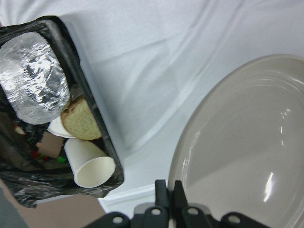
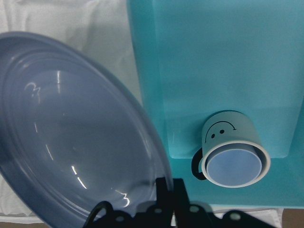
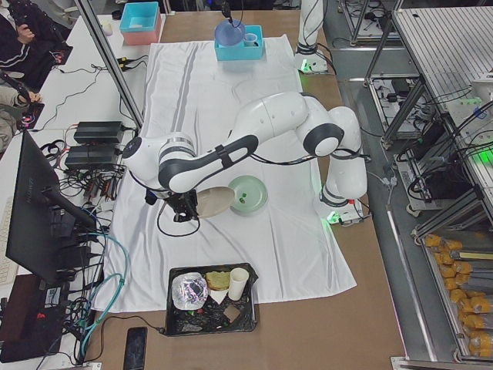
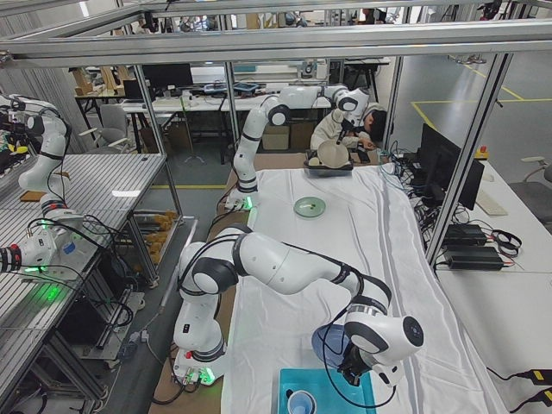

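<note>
My left gripper is shut on the rim of a beige plate (image 1: 242, 133), held above the white cloth, beside a black tray (image 1: 111, 152) holding foil, bread and a white cup. My right gripper is shut on a blue plate (image 2: 80, 123), held by its rim next to the blue bin (image 2: 228, 57), in which lies a smiley mug (image 2: 223, 128). A green plate (image 3: 248, 200) lies on the cloth.
A monitor (image 3: 38, 208) and cables line the left side of the table. The middle of the white cloth (image 3: 200, 92) is largely clear.
</note>
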